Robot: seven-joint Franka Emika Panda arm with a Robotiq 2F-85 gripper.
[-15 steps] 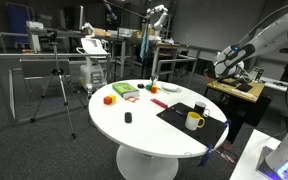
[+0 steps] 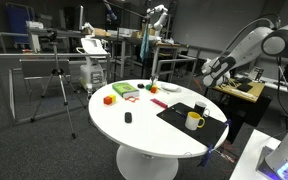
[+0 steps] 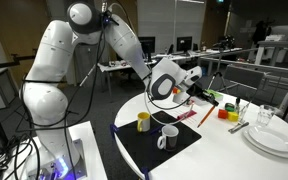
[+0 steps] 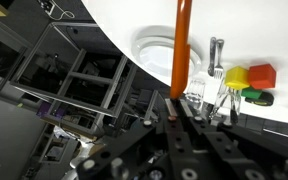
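Note:
A thin orange stick-like object (image 3: 206, 116) slants down from my gripper (image 3: 214, 98), which is shut on its upper end above the table. In the wrist view the orange object (image 4: 182, 45) runs down from the top edge; its exact kind is hard to tell. A stack of white plates (image 3: 274, 141) lies on the white table, near the cutlery (image 4: 216, 70). On the black mat (image 2: 174, 117) stand a yellow mug (image 2: 193, 121) and a white mug (image 3: 168, 137). The fingertips are too dark and small to make out clearly.
Red and yellow blocks (image 4: 261, 76) lie beside the cutlery. A clear glass (image 3: 264, 115) stands near the plates. A green box (image 2: 125, 88) and a dark mouse-like object (image 2: 128, 117) are on the table's far side from the arm. The near white tabletop (image 3: 234, 160) is bare.
The arm has swung from the right towards the table, and its gripper end now appears lower and farther left. The mugs, mat and blocks look unmoved.

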